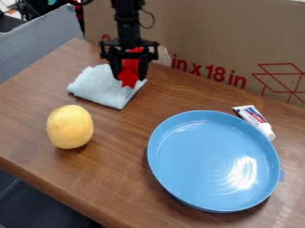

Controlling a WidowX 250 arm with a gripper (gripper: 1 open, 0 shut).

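The black gripper (128,55) hangs over the back of the wooden table, shut on a red object (131,73) held between its fingers. That object is partly hidden by the gripper; its exact shape is hard to tell. A folded pale blue cloth (98,87) lies beneath it, with the red object over the cloth's right part.
A yellow round object (70,126) sits at the front left. A large blue plate (212,160) fills the right, with a white tube (255,121) behind it. A cardboard box (238,44) stands along the back. The middle of the table is clear.
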